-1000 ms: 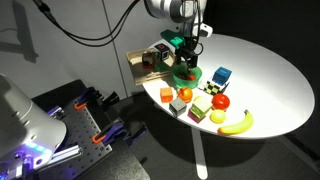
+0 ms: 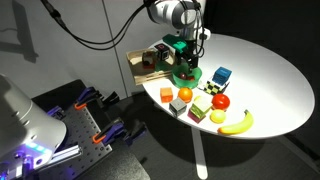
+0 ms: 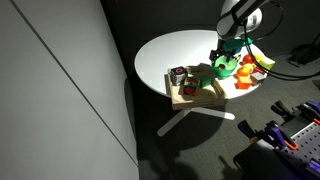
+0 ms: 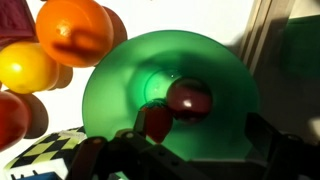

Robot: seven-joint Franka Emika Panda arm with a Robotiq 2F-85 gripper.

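A green bowl (image 4: 110, 75) holds two dark red round things: one rounder and darker (image 4: 189, 98), the other smaller and brighter red (image 4: 157, 122). In exterior view 1 the same bowl (image 2: 178, 80) stands on the white table, just right of the wooden box. My gripper hangs over the bowl, its fingers spread wide with nothing held between them. The near red thing lies close to the left finger, and I cannot tell whether they touch.
Around the bowl's front are an orange (image 2: 185, 94), an orange block (image 2: 166, 95), a grey block (image 2: 177, 106) and a blue block (image 2: 222, 75). Farther right lie a red ball (image 2: 221, 102) and a banana (image 2: 237, 124). An open wooden box (image 3: 197, 98) holds several blocks. The table's far right is clear.
The arm has shifted slightly down over the bowl. The bowl and the other things on the table stay where they were.
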